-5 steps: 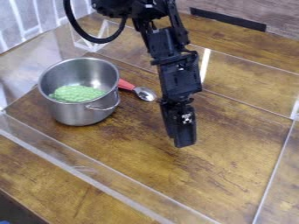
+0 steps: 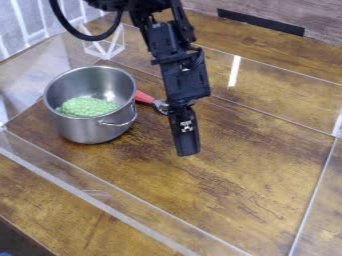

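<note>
My black gripper point(image 2: 189, 142) points down over the wooden table, right of a steel pot point(image 2: 107, 127) holding a green textured item point(image 2: 88, 107). It looks shut, with nothing visible between its fingers. A red-handled utensil point(image 2: 146, 97) lies behind the gripper, just right of the pot, its metal end largely hidden by the arm.
Bare wood point(image 2: 254, 180) fills the right and front of the table. Pale strips cross the surface at the right and lower left. The table's back edge shows at the top.
My gripper has shifted left and a little upward in the view, now covering more of the utensil's metal end. The pot has stayed in place.
</note>
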